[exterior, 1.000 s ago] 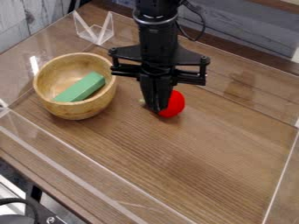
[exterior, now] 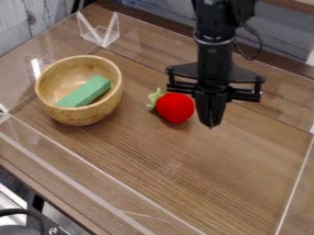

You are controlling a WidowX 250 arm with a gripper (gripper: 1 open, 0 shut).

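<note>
My black gripper point(exterior: 215, 114) is over the wooden table, just right of a red tomato-like object point(exterior: 174, 108) with a green top. Its narrow tip is shut, with nothing visible held. A wooden bowl point(exterior: 61, 109) at the left holds a green block point(exterior: 84, 93).
A clear V-shaped plastic piece point(exterior: 98, 26) stands at the back left. A ledge and wall line the back. The front and right of the table are bare, and a black cable point(exterior: 25, 215) lies at the bottom left corner.
My gripper has moved right, from in front of the red object to its right, uncovering it. The bowl and block have stayed in place.
</note>
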